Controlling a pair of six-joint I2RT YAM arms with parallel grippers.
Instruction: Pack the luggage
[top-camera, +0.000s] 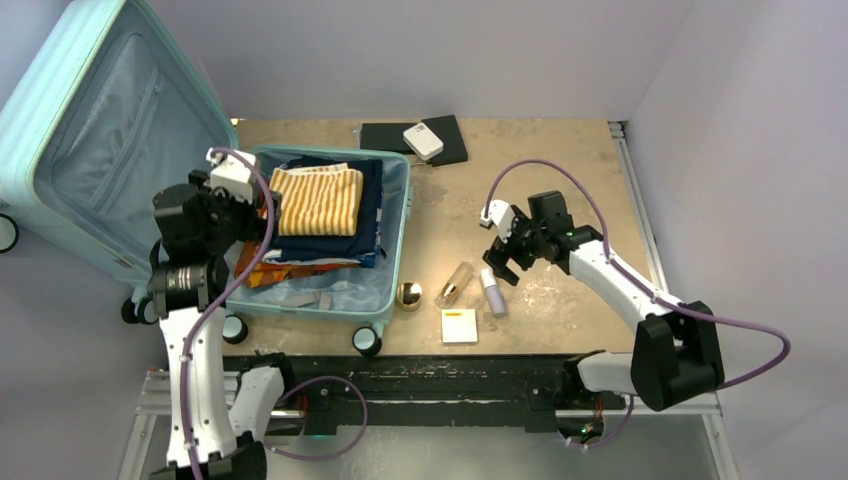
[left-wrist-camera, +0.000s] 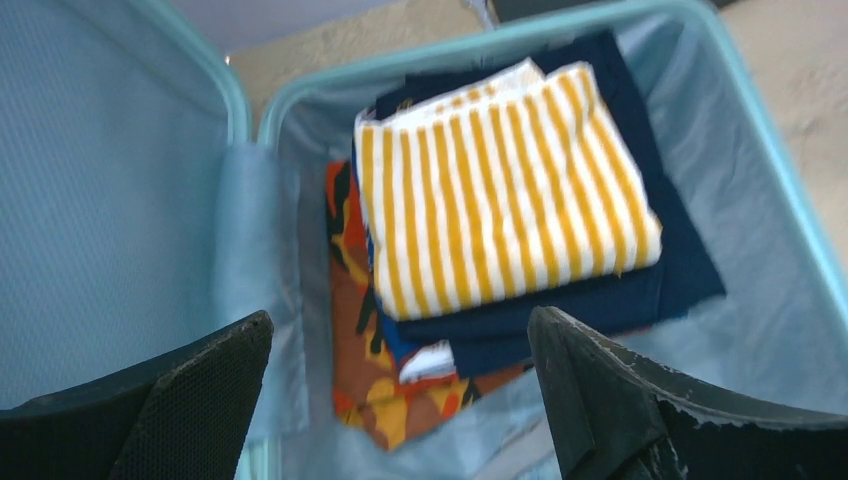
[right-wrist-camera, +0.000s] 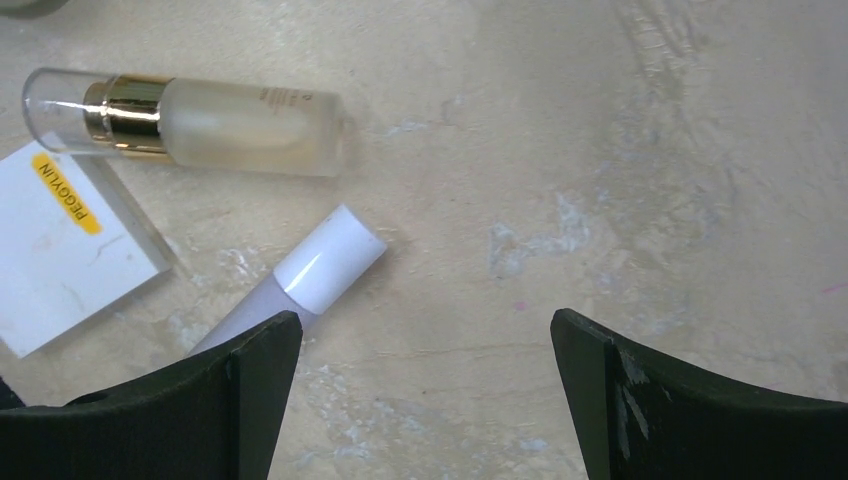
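Observation:
An open light-blue suitcase (top-camera: 398, 250) holds folded clothes, with a yellow-striped cloth (top-camera: 318, 200) on top of navy and orange ones. My left gripper is open above their left side, empty. Right of the suitcase, my right gripper hangs open over a white-capped tube (right-wrist-camera: 326, 258), near a clear bottle (right-wrist-camera: 240, 125) and a white box (right-wrist-camera: 70, 250) labelled PEGGYLIN. A gold round item (top-camera: 408, 296) sits beside the suitcase.
A black flat item (top-camera: 452, 140) and a white device (top-camera: 423, 140) lie at the back. The table's middle and right (top-camera: 560, 160) are mostly bare. The raised lid (top-camera: 120, 130) stands at the left.

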